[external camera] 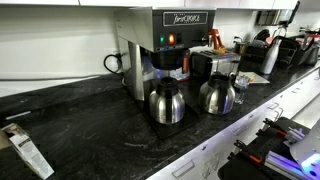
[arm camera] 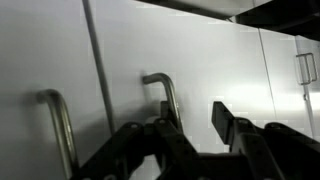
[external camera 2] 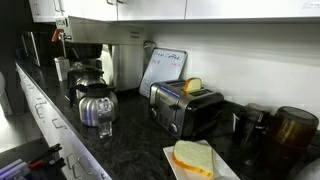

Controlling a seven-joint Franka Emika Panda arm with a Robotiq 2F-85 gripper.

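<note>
In the wrist view my gripper is part open, with a clear gap between its two dark fingers. A bent metal cabinet handle [arm camera: 168,88] on the white cabinet front [arm camera: 215,65] rises just beside the left finger [arm camera: 160,132]. Its lower end is close to that finger's inner side; whether they touch cannot be made out. To the left stands a second handle [arm camera: 60,125], outside the fingers. No object shows held. In the first exterior view, part of the white arm [external camera: 305,150] shows at the lower right.
Along the dark counter [external camera: 80,125] stand a coffee machine [external camera: 180,20], a steel carafe [external camera: 166,103], another carafe [external camera: 216,95] and a toaster [external camera 2: 185,107]. Bread [external camera 2: 193,158] lies near the counter's front. White cabinets [external camera: 215,155] with several handles run below.
</note>
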